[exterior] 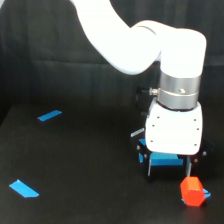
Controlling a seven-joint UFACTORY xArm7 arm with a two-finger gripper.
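An orange-red block point(192, 190) rests on the dark table at the lower right. My gripper point(169, 173) hangs from the white arm just left of and slightly above it in the view. Its dark fingers look spread apart, and no object shows clearly held between them. Behind the fingers is a blue object point(163, 159), mostly hidden by the white hand, so its full shape cannot be made out. The red block appears apart from the fingers, though the right finger is close to it.
A small blue piece point(206, 193) shows at the red block's right side. Blue strips lie on the table at the far left point(50, 116) and near left point(24, 188). The table's left and middle are otherwise clear. A dark curtain point(60, 50) covers the back.
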